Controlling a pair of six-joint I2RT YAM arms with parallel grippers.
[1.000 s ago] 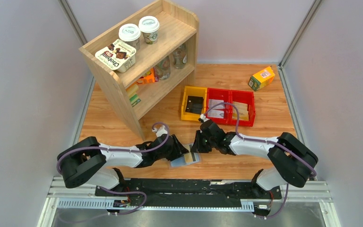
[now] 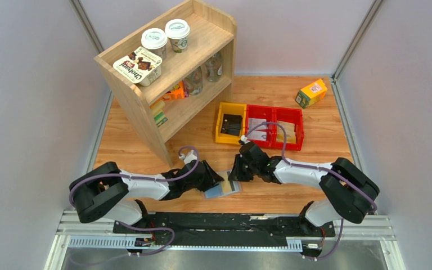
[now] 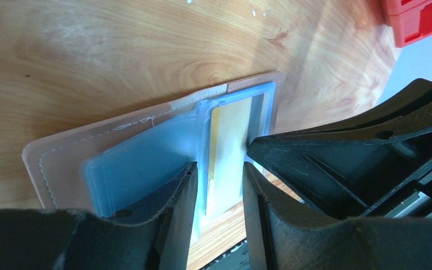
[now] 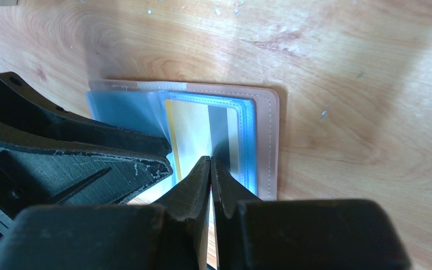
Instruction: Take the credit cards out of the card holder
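Observation:
The card holder (image 2: 216, 191) lies open on the wood floor between both arms, with blue plastic sleeves (image 3: 140, 163). A pale card with a yellow edge (image 4: 188, 132) sits in its right-hand sleeve. My left gripper is over the holder, its fingertips slightly apart at the left edge of that card, nothing clearly held between them. My right gripper is shut, tips down on the card area; whether it pinches card or sleeve is hidden. In each wrist view the other gripper reaches in from the side.
A wooden shelf (image 2: 197, 112) with cups, glasses and boxes stands behind on the left. A yellow bin (image 2: 221, 132) and red bins (image 2: 287, 145) sit behind the arms; a yellow box (image 2: 311, 93) lies at back right. The floor right of the bins is clear.
Both arms have shifted very slightly, the right one a little to the right, with the holder moving marginally along. Otherwise the scene looks the same.

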